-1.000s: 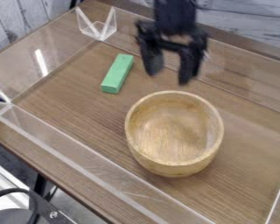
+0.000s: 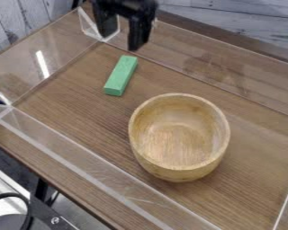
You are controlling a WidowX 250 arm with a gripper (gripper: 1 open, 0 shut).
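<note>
My gripper (image 2: 122,29) is a dark, blurred shape at the top of the camera view, open, above and behind a green rectangular block (image 2: 121,75). The block lies flat on the wooden table (image 2: 75,144). A large round tan bowl (image 2: 179,135) sits right of and in front of the block.
A clear plastic object (image 2: 94,25) stands at the top left behind my gripper. Dark cables (image 2: 21,202) lie at the lower left edge. The right side and middle-left of the table are clear.
My gripper has moved up and to the left, away from above the bowl toward the back left. The block and bowl look unmoved.
</note>
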